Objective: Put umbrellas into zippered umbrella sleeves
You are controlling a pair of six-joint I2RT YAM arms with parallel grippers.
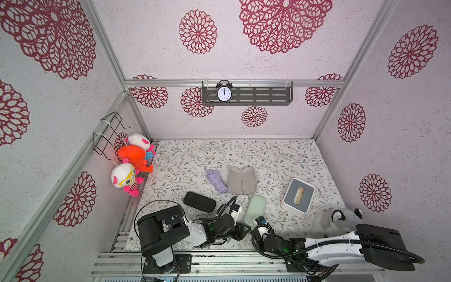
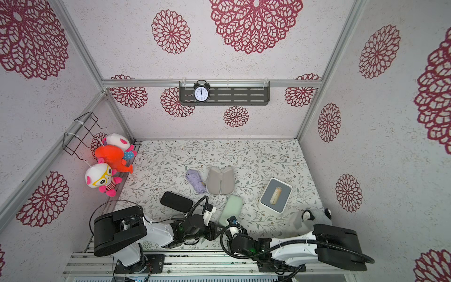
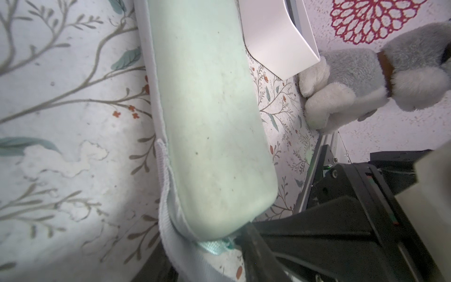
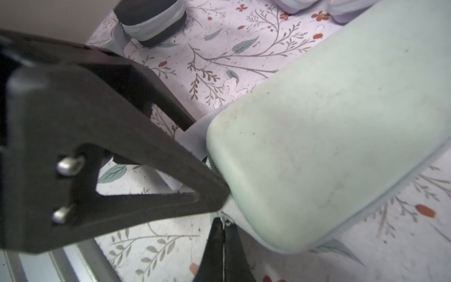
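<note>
A pale green sleeve (image 1: 256, 208) lies near the front centre of the table, tilted slightly right at its far end. At its near end a loose grey zipper band (image 3: 171, 225) stands away from the body, and a little teal fabric (image 3: 217, 246) shows in the gap. My left gripper is part open there, with the band passing between its blurred fingers. Against the same end, my right gripper is shut; a small shiny bit shows at its tips, but whether it is gripped is unclear. A purple folded umbrella (image 1: 216, 181) lies beside an opened grey sleeve (image 1: 242, 181).
A black case (image 1: 199, 201) lies beyond the left arm. To the right stands a white tray (image 1: 284, 205) with a beige item (image 1: 298, 195) in it, and a grey plush toy (image 1: 336, 221) sits behind the right arm. The table's back is clear.
</note>
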